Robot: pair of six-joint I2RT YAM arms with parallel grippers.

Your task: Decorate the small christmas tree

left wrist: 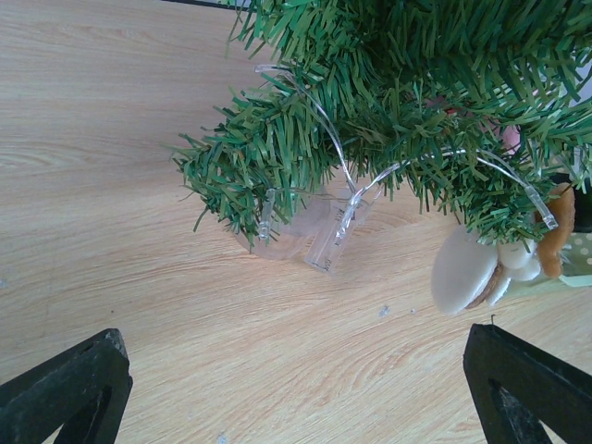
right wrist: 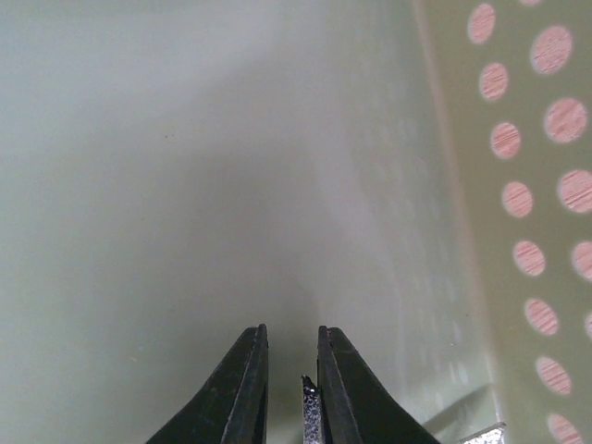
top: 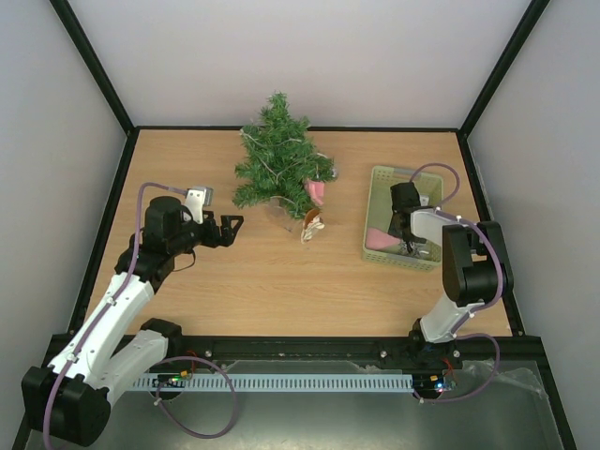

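Note:
The small green tree [top: 281, 155] stands at the back middle, with a pink ornament [top: 314, 191] and a white-and-brown figure [top: 312, 227] at its lower right. My left gripper [top: 232, 230] is open left of it; its wrist view shows lower branches with wire lights. My right gripper is down inside the green basket [top: 373, 211], its fingers part open and a small gap between them. Just at the fingertips is a dark glittery piece [right wrist: 311, 412]; whether it is gripped I cannot tell. A pink item [top: 380, 239] lies in the basket's lower left.
The wooden table [top: 295, 291] is clear in front of the tree and between my left arm and the basket. Black frame edges and walls bound the workspace at back and sides.

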